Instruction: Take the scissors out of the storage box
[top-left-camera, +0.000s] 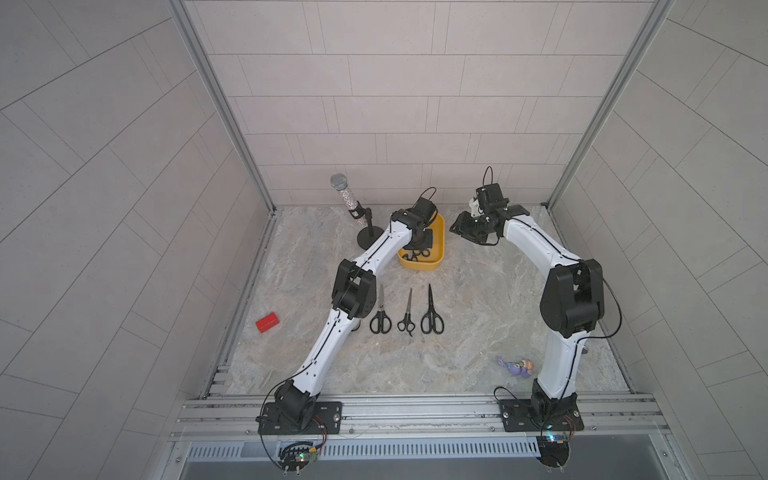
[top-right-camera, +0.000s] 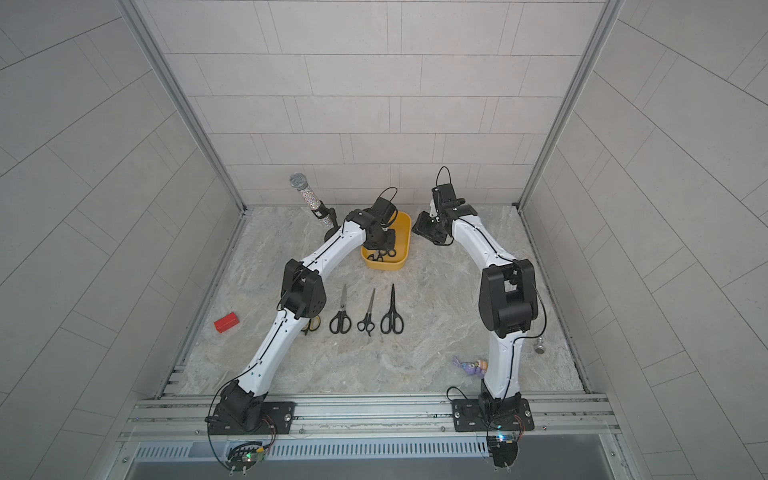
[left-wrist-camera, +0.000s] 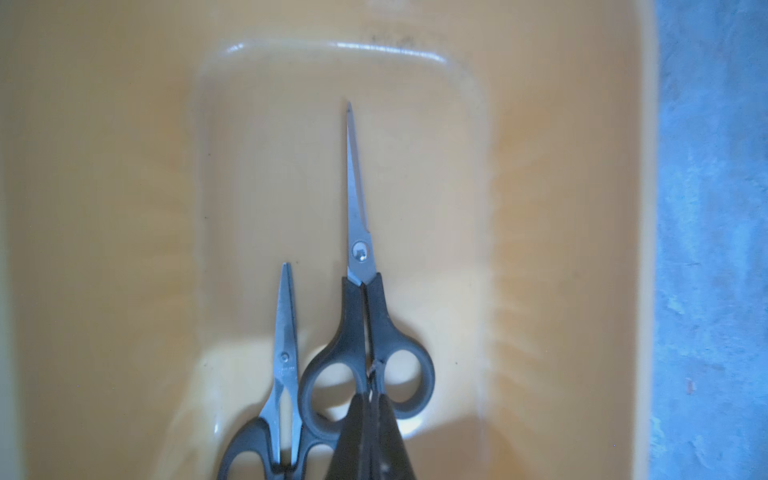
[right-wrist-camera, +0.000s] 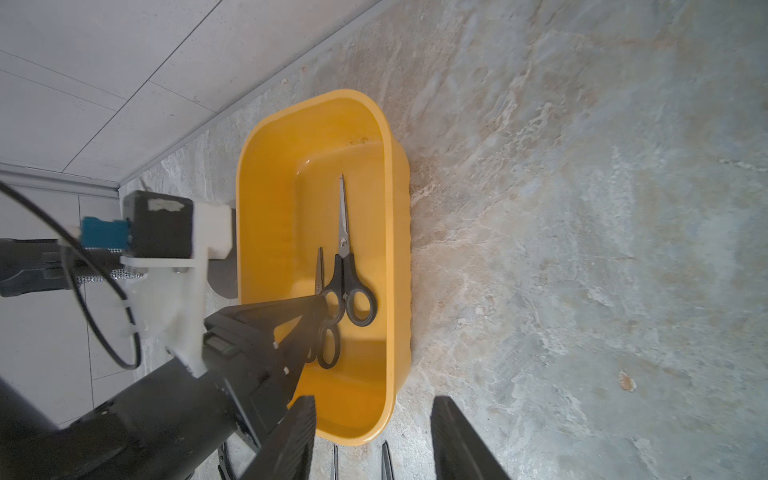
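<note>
Two pairs of black-handled scissors lie in the yellow storage box (top-left-camera: 436, 260): a longer pair (left-wrist-camera: 360, 253) and a smaller pair (left-wrist-camera: 284, 336). My left gripper is over the longer pair's handles; its fingers look close together, and whether they grip anything is unclear. My right gripper stands open to the right of the box, empty.
Several scissors (top-left-camera: 432, 320) lie in a row in front of the box. A microphone on a stand (top-left-camera: 370, 238) is left of it, a red block (top-left-camera: 267, 321) at the left, a purple toy (top-left-camera: 516, 366) at the front right.
</note>
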